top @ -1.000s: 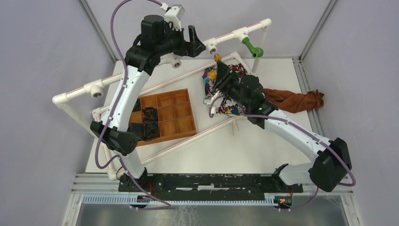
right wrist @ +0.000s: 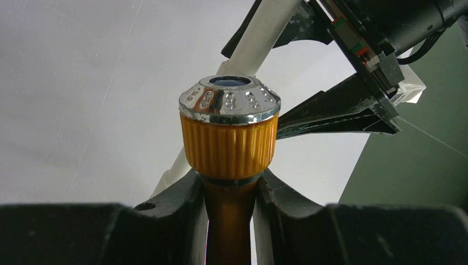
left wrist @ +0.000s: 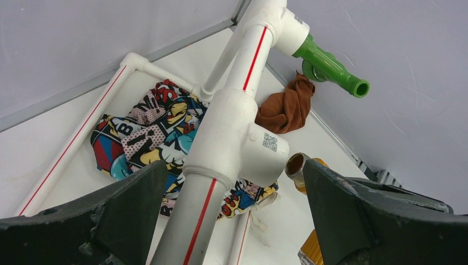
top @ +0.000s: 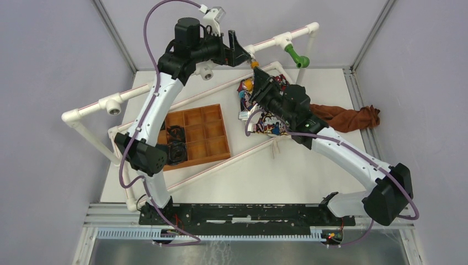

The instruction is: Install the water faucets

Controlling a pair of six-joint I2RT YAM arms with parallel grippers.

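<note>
An orange faucet with a chrome end is held upright in my right gripper, shut on its body. In the top view it is just below a white tee fitting, whose outlet is beside the faucet's threaded end in the left wrist view. My left gripper is open over the upper pipe, its fingers either side of it behind that tee. A green faucet sits in the tee farther right on the same pipe.
A wooden compartment tray with black items lies lower left. Patterned cloth and a brown cloth lie on the table. Other empty tees are along the pipe to the left. The table's front is fairly clear.
My left gripper has moved right along the pipe toward the middle tee. The orange faucet in my right gripper has shifted slightly, closer to that tee.
</note>
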